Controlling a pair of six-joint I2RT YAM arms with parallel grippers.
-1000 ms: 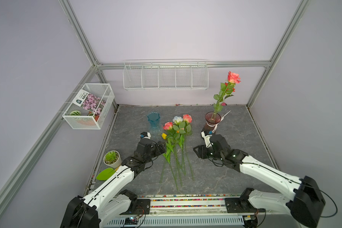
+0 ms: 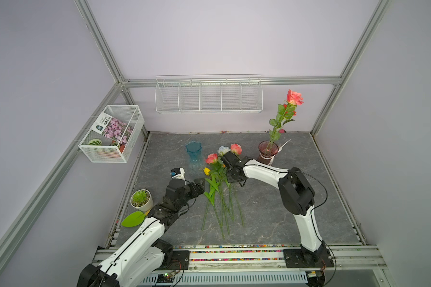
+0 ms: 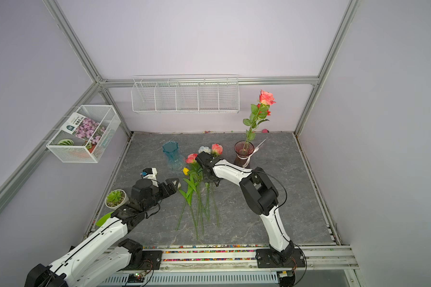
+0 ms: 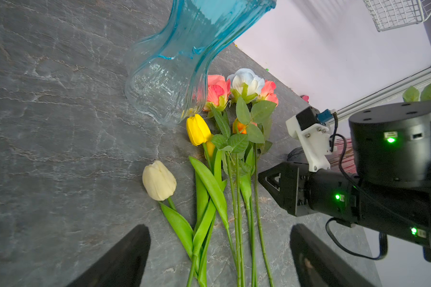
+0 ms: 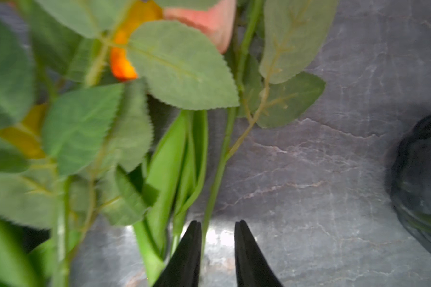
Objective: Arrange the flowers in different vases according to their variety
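Observation:
Roses (image 2: 210, 158), a yellow tulip (image 4: 197, 129) and a white tulip (image 4: 159, 180) lie in a bunch mid-table, stems toward the front. A blue vase (image 2: 194, 152) stands behind them. A dark red vase (image 2: 266, 153) at back right holds upright roses (image 2: 294, 97). My left gripper (image 2: 199, 188) is open left of the bunch, empty. My right gripper is over the bunch, part open, its fingertips beside a rose stem (image 5: 219, 169); whether the stem is between them is unclear.
A potted succulent (image 2: 139, 198) and green leaf (image 2: 131, 219) are at front left. Wire baskets hang on the left (image 2: 88, 153) and back (image 2: 208, 95) walls. The table's right side is clear apart from my arm and the dark red vase.
My right arm has swung forward and left from the front right to over the flower bunch. The left arm has moved slightly; the flowers look unchanged.

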